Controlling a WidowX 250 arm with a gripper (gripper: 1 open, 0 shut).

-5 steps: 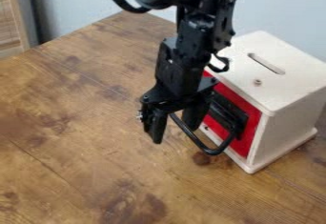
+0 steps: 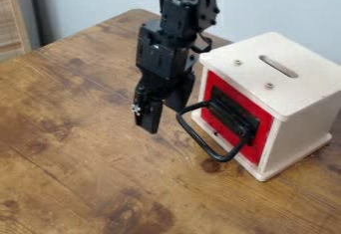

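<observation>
My black gripper is open, pointing down just left of a white wooden box with a red front panel. The panel has a black recessed part in its middle, and a black looped cable or handle arcs out from it below and to the right of my fingers. Whether a finger touches the loop is unclear. Nothing shows held between the fingers.
The wooden table is clear to the left and in front. The box has a slot and screws on top. A pale wall stands behind.
My gripper and arm have moved up and to the left, away from the box's red front, uncovering more of it.
</observation>
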